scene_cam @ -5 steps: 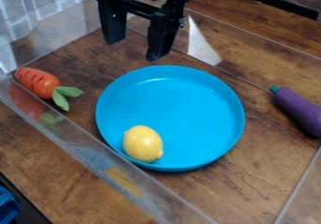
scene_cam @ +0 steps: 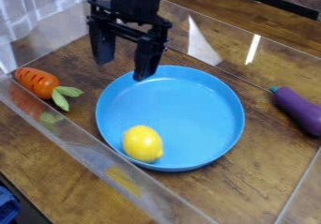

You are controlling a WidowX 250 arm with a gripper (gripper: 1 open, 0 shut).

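The black gripper [scene_cam: 126, 54] hangs over the upper left of the table, open, above and behind a blue plate [scene_cam: 194, 111]. A yellow lemon-like object [scene_cam: 142, 144] rests in the front left part of the plate. An orange carrot [scene_cam: 37, 81] with green leaves lies to the left of the plate, and a purple eggplant [scene_cam: 299, 110] lies at the far right.
A wooden tabletop [scene_cam: 201, 199] surrounds the plate, with clear room at the back right. Transparent panels run along the left and front. A small blue item [scene_cam: 10, 209] shows at the bottom left corner.
The gripper has moved a little down and to the left in the view. The objects on the table stay where they were.
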